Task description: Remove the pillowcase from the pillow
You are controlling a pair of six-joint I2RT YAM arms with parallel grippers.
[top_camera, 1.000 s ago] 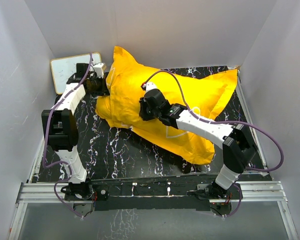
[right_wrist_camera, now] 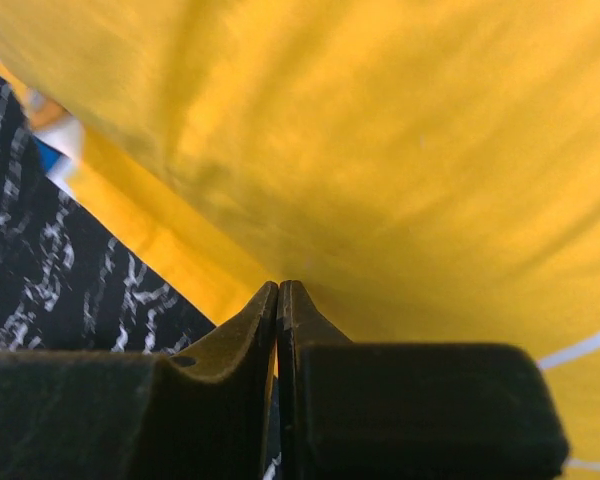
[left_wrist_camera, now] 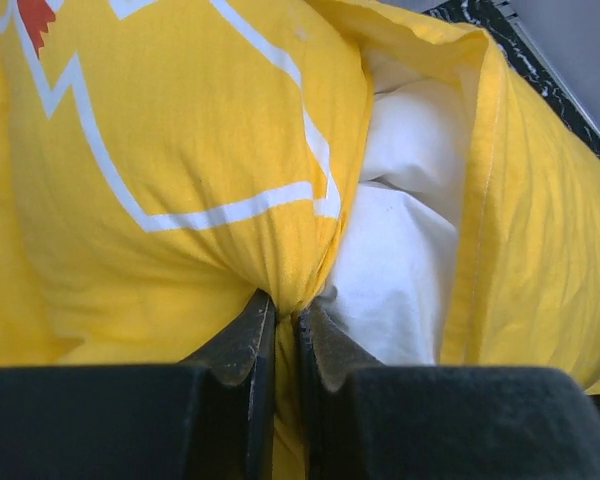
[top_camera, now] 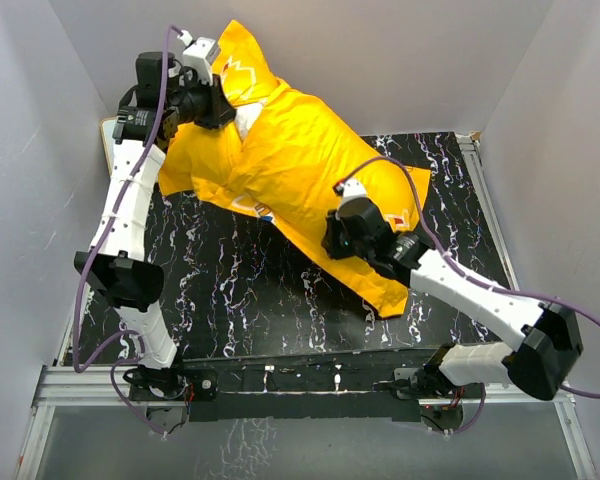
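The yellow pillowcase [top_camera: 305, 155] hangs stretched between my two arms above the black table, its lower right corner drooping toward the front. Near its upper left, the white pillow [top_camera: 248, 117] peeks out through an opening. My left gripper [top_camera: 220, 112] is raised at the back left. In the left wrist view it is shut on bunched yellow cloth, with the white pillow [left_wrist_camera: 405, 270] bulging right beside the fingers. My right gripper [top_camera: 332, 238] is shut at the pillowcase's lower edge. In the right wrist view, yellow fabric [right_wrist_camera: 380, 200] fills most of the scene behind its closed fingertips [right_wrist_camera: 298, 300].
The black marbled table [top_camera: 250, 300] is bare at the front and left. Grey walls [top_camera: 550, 150] close in the sides and back. A white board [top_camera: 108, 140] stands behind the left arm.
My left gripper has risen toward the back, lifting the cloth, and white pillow has come into view. My right gripper has shifted right and slightly toward the front, while the cloth's right end has drawn left.
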